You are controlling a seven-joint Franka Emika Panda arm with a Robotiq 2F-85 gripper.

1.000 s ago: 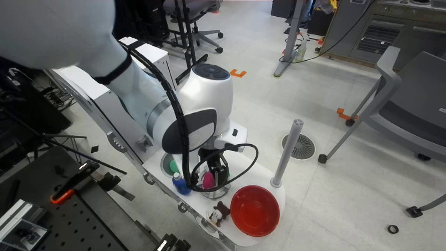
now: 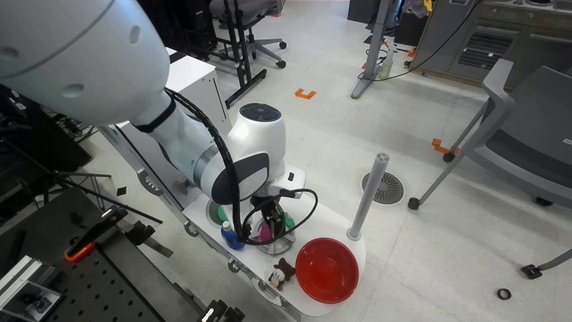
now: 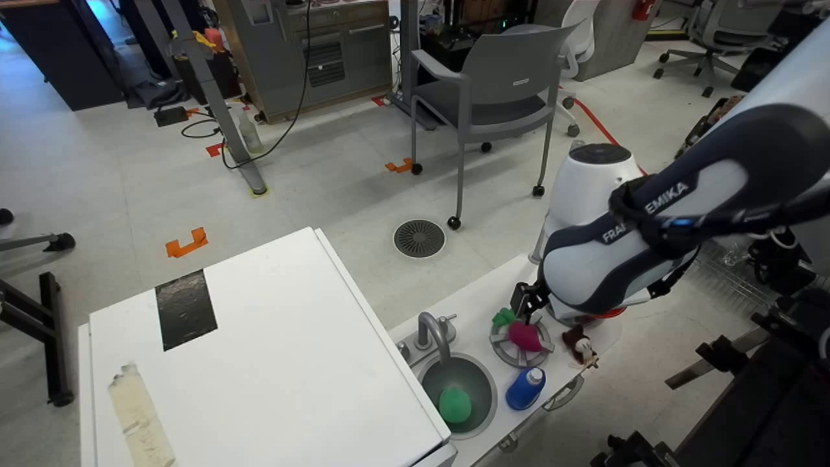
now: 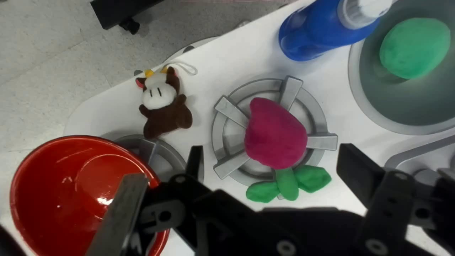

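Observation:
My gripper is open, its two fingers wide apart with nothing held. Between and beyond them in the wrist view lies a magenta plush beet (image 4: 275, 134) with green leaves, resting on a grey stove burner (image 4: 316, 111). In exterior view 2 the gripper (image 3: 529, 315) is low over the burner, close to the beet (image 3: 524, 336). The arm and its cable partly cover the beet (image 2: 266, 232) in exterior view 1.
A red bowl (image 4: 47, 170) and a brown plush cow (image 4: 168, 115) lie left of the burner in the wrist view. To the right stand a blue bottle (image 4: 313, 27) and a sink (image 4: 375, 102) with a green plush (image 4: 414, 47) in it. An upright grey post (image 2: 368, 196) rises behind the bowl.
The arm has come down and slightly left in exterior view 1, bringing the gripper lower over the burner. The bowl, cow and bottle stay where they were.

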